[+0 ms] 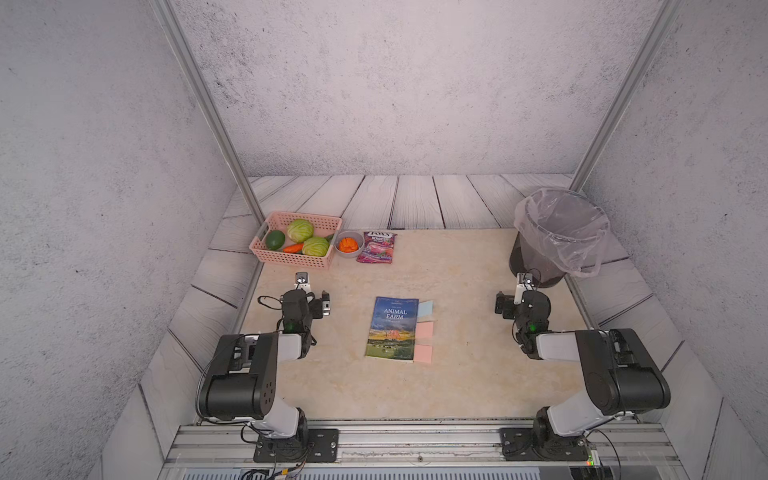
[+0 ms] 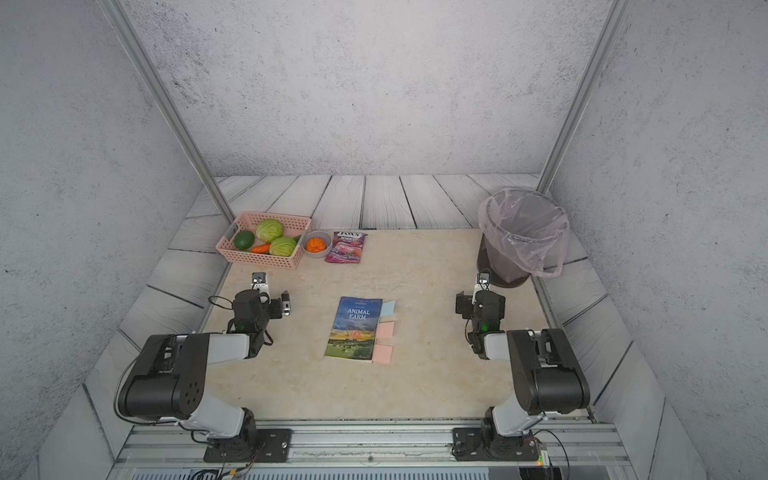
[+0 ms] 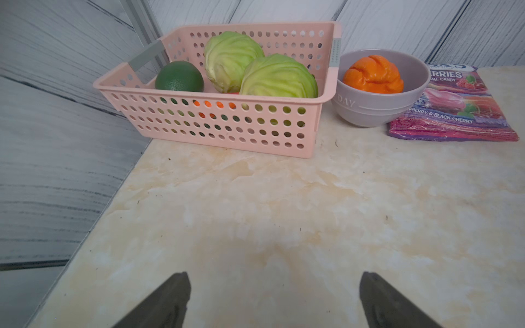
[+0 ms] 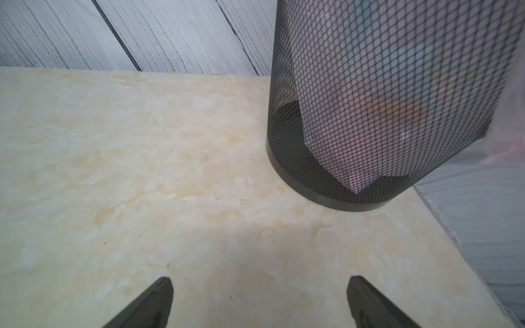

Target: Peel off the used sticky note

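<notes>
A blue-covered "Animal Farm" book (image 2: 353,328) lies flat at the middle of the table. Three sticky notes stick out from its right edge: a light blue one (image 2: 388,308) on top, a pink one (image 2: 385,329) in the middle and another pink one (image 2: 382,354) at the bottom. To the book's left, my left gripper hangs open over bare table, facing the basket. To its right, my right gripper hangs open, empty, facing the bin. Neither touches the book or the notes.
A pink basket (image 3: 218,123) of vegetables, a bowl (image 3: 372,106) with an orange item and a candy bag (image 3: 454,123) stand at the back left. A mesh bin (image 4: 372,142) with a plastic liner stands at the back right. Table around the book is clear.
</notes>
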